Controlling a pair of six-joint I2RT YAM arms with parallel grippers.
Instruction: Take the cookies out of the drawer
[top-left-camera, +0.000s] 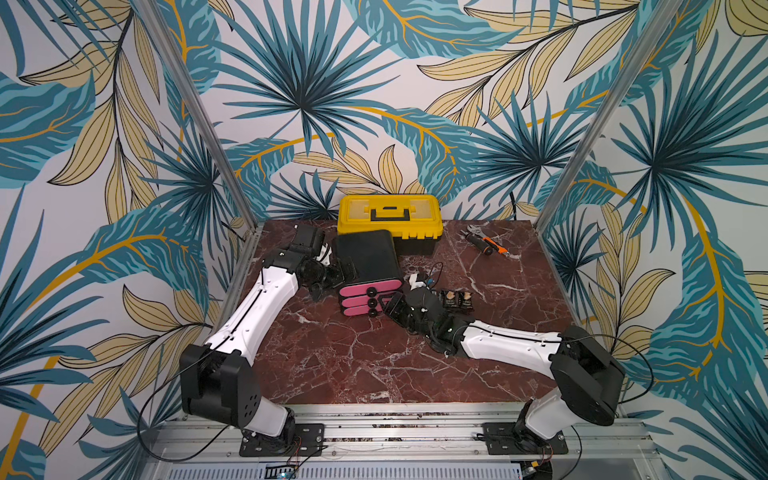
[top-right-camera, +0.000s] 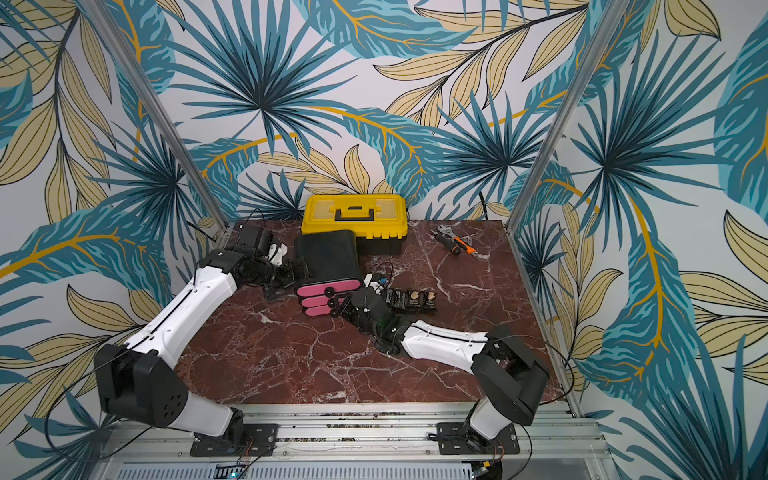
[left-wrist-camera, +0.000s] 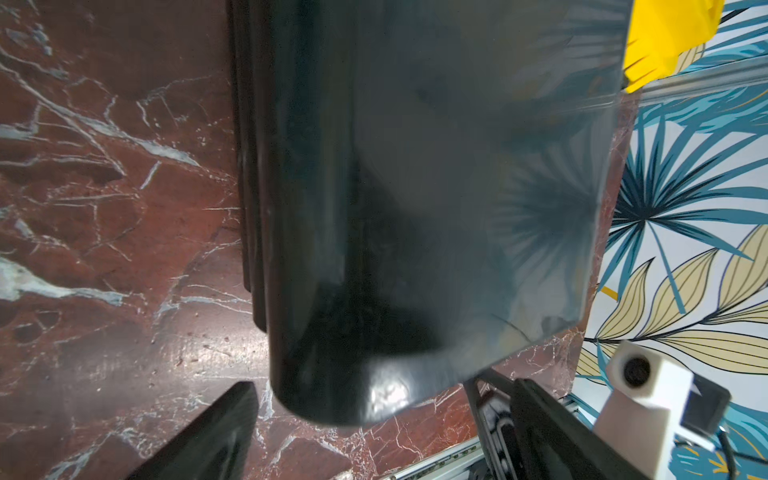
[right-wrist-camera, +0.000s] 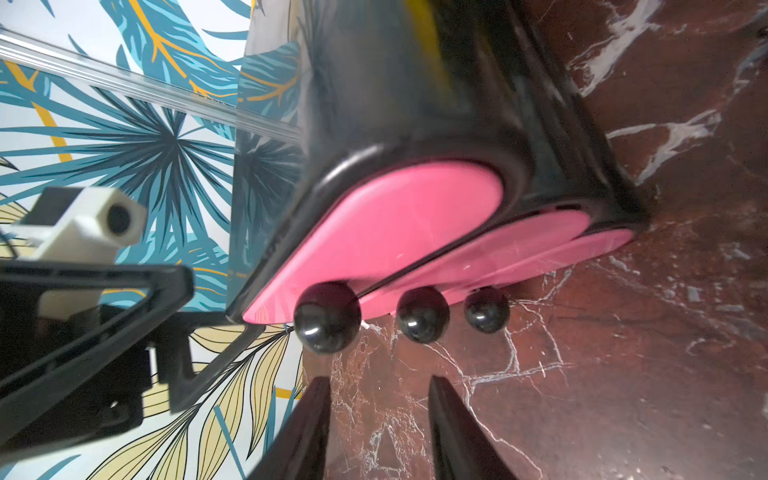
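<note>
A black drawer unit (top-left-camera: 366, 252) with three pink drawer fronts (right-wrist-camera: 376, 224) and round black knobs (right-wrist-camera: 326, 316) sits mid-table, drawers shut, facing the front. My left gripper is at the unit's left side, its fingers apart around or near the front corner; whether they touch it is unclear. My right gripper is open in front of the knobs, with nothing between its blurred fingertips. The cookies inside are hidden; small dark packets (top-left-camera: 457, 298) lie to the right of the unit, partly behind the right arm.
A yellow toolbox (top-left-camera: 389, 209) stands behind the unit. Pliers and an orange-handled tool (top-left-camera: 496, 246) lie at the back right. The front of the table is clear.
</note>
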